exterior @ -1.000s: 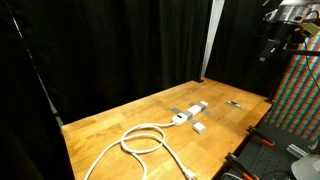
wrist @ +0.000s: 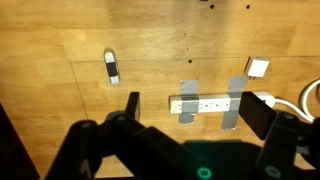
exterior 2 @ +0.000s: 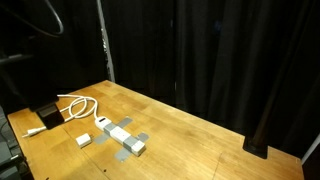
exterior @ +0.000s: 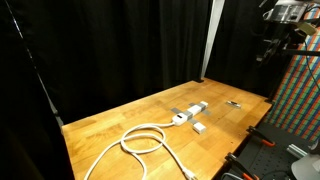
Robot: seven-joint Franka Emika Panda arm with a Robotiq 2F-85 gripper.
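A white power strip lies on the wooden table, with strips of grey tape across it. Close to it sits a small white block, also visible in exterior view 1 as a block in front of the strip. A short dark and pale pen-like object lies apart, to the left in the wrist view. High above the table's right end in exterior view 1 is my gripper. In the wrist view the gripper is open, its fingers wide apart, with nothing held.
The strip's white cord loops across the table's near part in exterior view 1. Much of the wooden tabletop is bare. Black curtains hang behind it, and a dark stand rises at its back edge.
The arm at the upper right of exterior view 1 has shifted slightly to the left. Objects on the table have stayed in place.
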